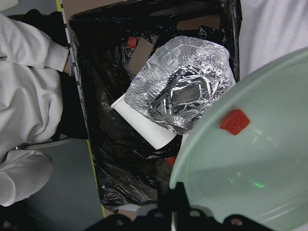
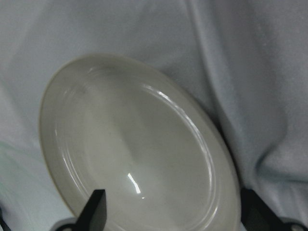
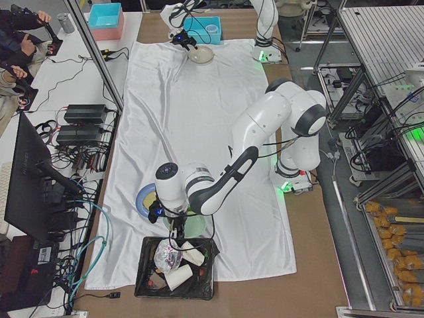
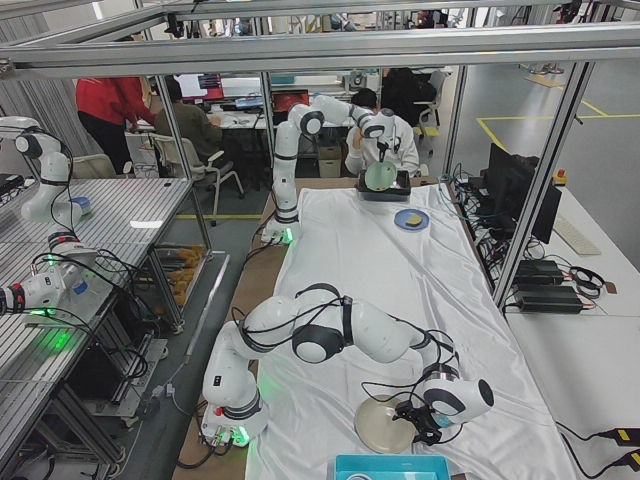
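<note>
A pale green plate [image 1: 250, 168] with a red piece [image 1: 235, 121] on it is raised at the black-lined bin [image 1: 115, 144], tilted in the camera right view. My left gripper is shut on its rim. The bin holds crumpled foil [image 1: 178, 82], white cups [image 1: 142, 125] and cardboard scraps. At the other end, my right gripper stands open over a cream plate [image 2: 130, 139] on the cloth, its fingers wide apart at the plate's edge.
A blue plate [image 4: 411, 220] with a yellow item lies beside the bin. A light blue container [image 4: 390, 467] stands beyond the cream plate. The middle of the white cloth [image 3: 185, 112] is clear. A person sits behind the bin.
</note>
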